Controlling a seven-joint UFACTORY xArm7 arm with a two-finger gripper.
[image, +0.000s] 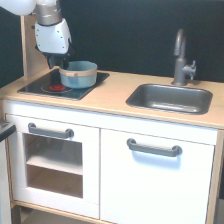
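A blue-grey pot (80, 77) stands upright on the black stovetop (40, 87) at the left of the toy kitchen. My white arm reaches down from the upper left, and my gripper (56, 62) is at the left rear of the pot, close to its rim. The fingers are dark and small against the dark wall. I cannot tell whether they touch the pot or have anything between them.
A red burner mark (57, 87) shows left of the pot. To the right are bare wooden counter (115, 88), a grey sink (170, 97) and a tall faucet (181, 60). Below are a windowed oven door (52, 133) and a white cabinet door (155, 180).
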